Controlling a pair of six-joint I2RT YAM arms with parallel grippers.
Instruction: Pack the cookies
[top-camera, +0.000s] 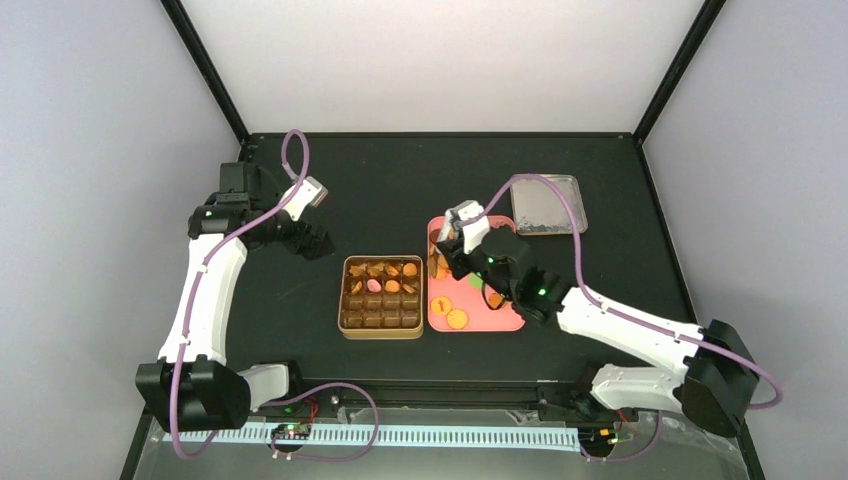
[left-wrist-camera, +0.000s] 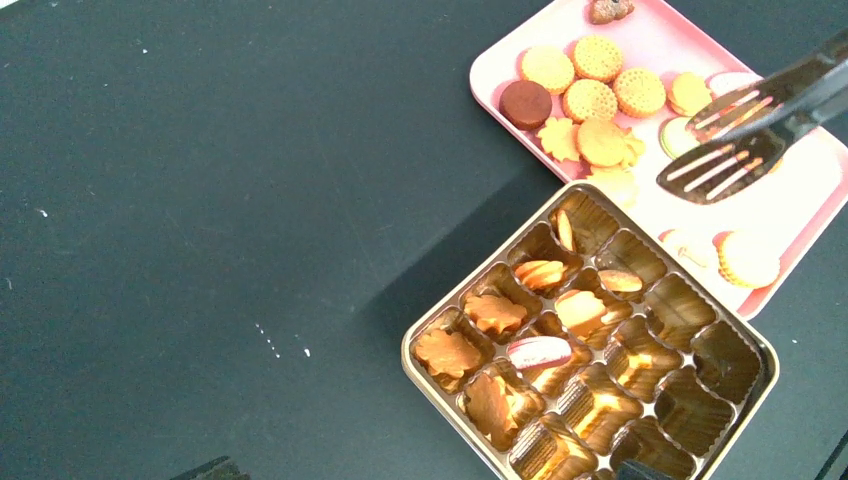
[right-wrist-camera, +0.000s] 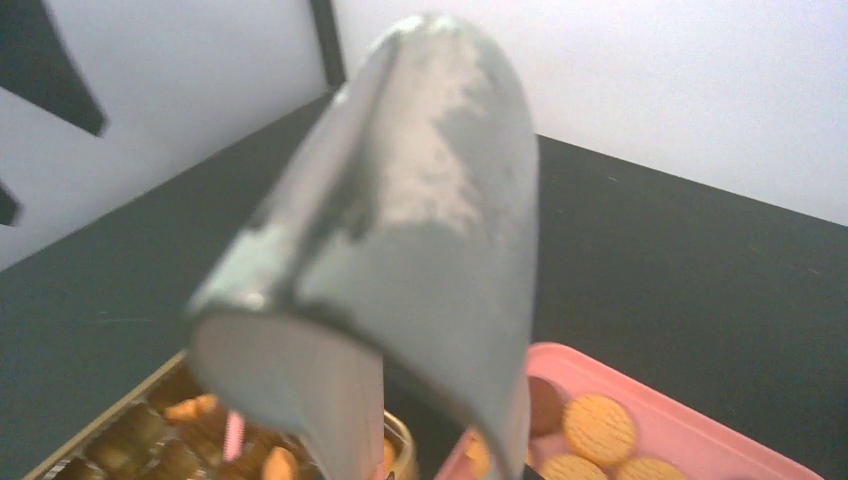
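Note:
The gold compartment box (top-camera: 381, 333) stands mid-table; the left wrist view shows cookies, among them a pink one (left-wrist-camera: 539, 352), in the compartments toward its far and left sides. Beside it the pink tray (top-camera: 480, 318) carries loose round, flower-shaped and dark cookies. Over the tray hangs my right gripper, holding slotted metal tongs, their ends (left-wrist-camera: 722, 160) a little apart and no cookie visible between them. My left gripper (top-camera: 325, 246) is open and empty, left of the box; only its fingertips show at the lower edge of its wrist view.
A silver tray (top-camera: 548, 205) lies at the back right. In the right wrist view a grey curved part (right-wrist-camera: 430, 180) covers the middle and hides that gripper's tips. The dark table (top-camera: 400, 185) is bare behind the box and around my left gripper.

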